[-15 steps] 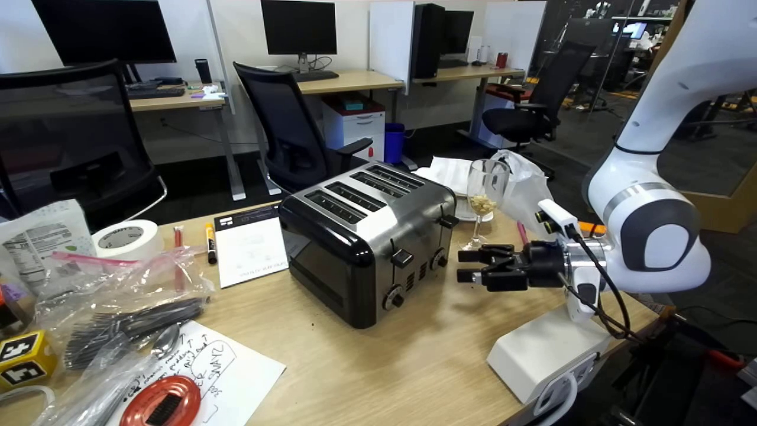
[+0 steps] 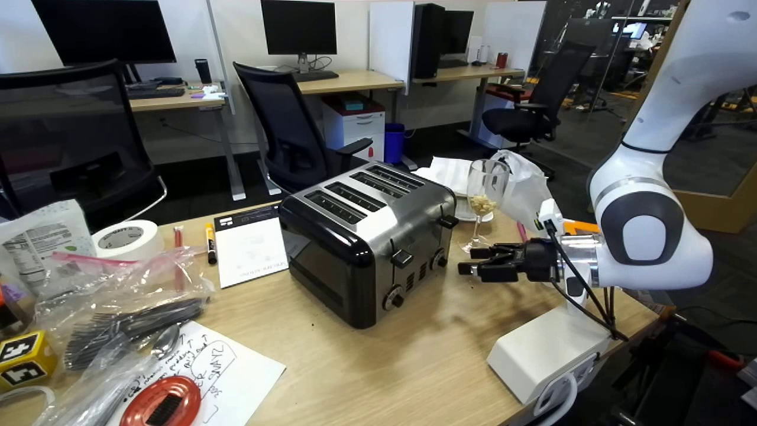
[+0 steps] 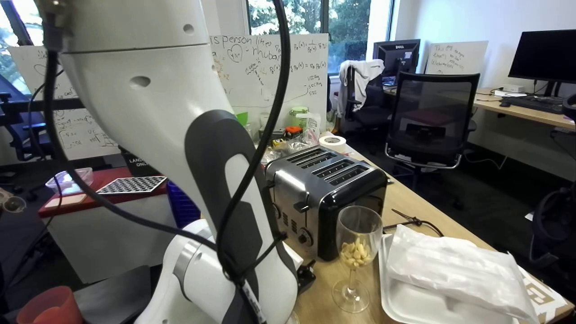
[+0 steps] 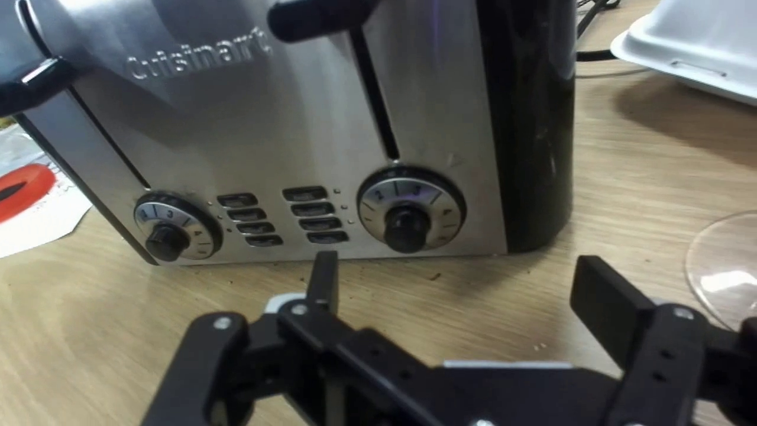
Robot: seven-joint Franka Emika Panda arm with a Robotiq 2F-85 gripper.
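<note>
A four-slot steel-and-black toaster point(image 2: 369, 234) stands upright on the table. Its front, with two black levers and two dials, faces my gripper; in the wrist view the right dial point(image 4: 408, 213) and left dial point(image 4: 176, 228) both show. My gripper is open, with only table visible between its fingers. It hangs low in front of the toaster, apart from it, by the right-hand end. Close by stands a wine glass point(image 3: 357, 248) holding pale pieces; only its clear base point(image 4: 731, 266) shows at the wrist view's right edge.
A white foam tray point(image 3: 426, 302) with plastic wrap lies beyond the glass. Bags, a brush, a tape roll point(image 2: 128, 241), a red lid point(image 2: 162, 401) and papers crowd the table's far left side. Bare table lies before the toaster.
My gripper has turned a little, and the wrist has turned with it. It stays at nearly the same spot. The toaster and glass have not moved.
</note>
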